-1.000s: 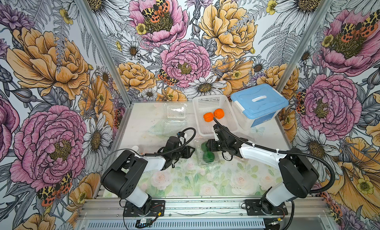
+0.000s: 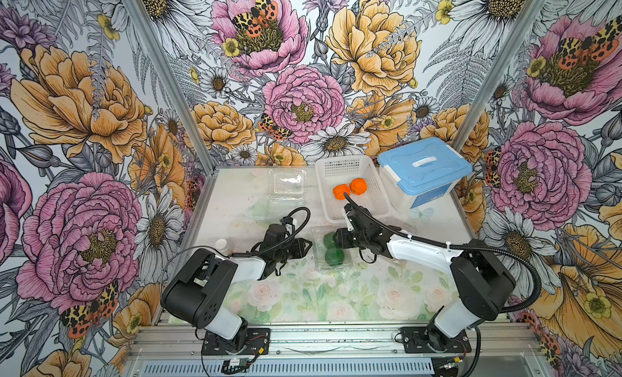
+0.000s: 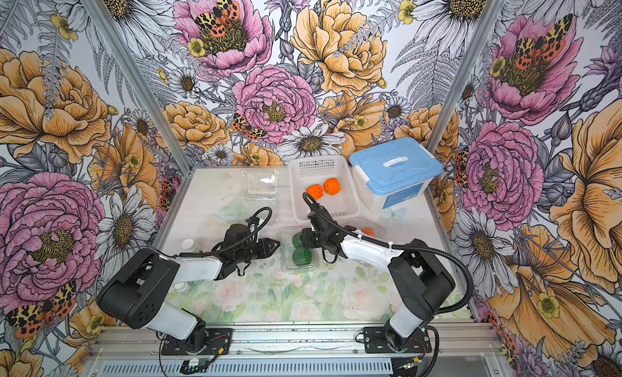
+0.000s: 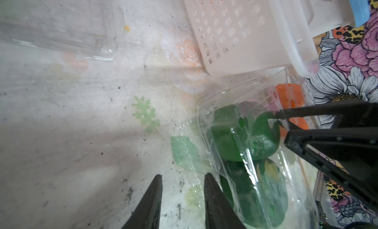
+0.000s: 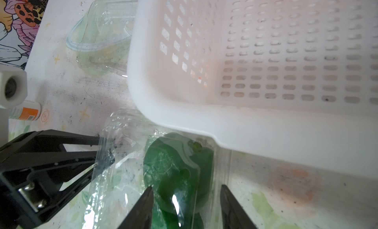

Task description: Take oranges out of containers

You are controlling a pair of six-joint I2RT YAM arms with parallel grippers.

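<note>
Two oranges (image 2: 350, 187) sit in the white perforated basket (image 2: 322, 198). In front of the basket stands a clear container (image 4: 252, 177) with green fruits (image 2: 334, 255) in it. My left gripper (image 2: 308, 248) is part open at the container's left side, with its fingers (image 5: 84, 156) against or close to the clear wall. At the right side my right gripper (image 2: 339, 238) also stands part open; a clear wall runs between its fingers in the right wrist view. Under the right arm, another orange (image 3: 368, 232) shows partly. Whether either gripper touches the wall firmly I cannot tell.
A lidded box with a blue top (image 2: 424, 163) stands at the back right. An empty clear container (image 2: 287, 183) lies left of the basket. The white bottle (image 2: 221, 244) is far left. Free table lies in front.
Both grippers have shifted slightly left, and the container of green fruits has moved left along with them. The basket and its two oranges have not moved.
</note>
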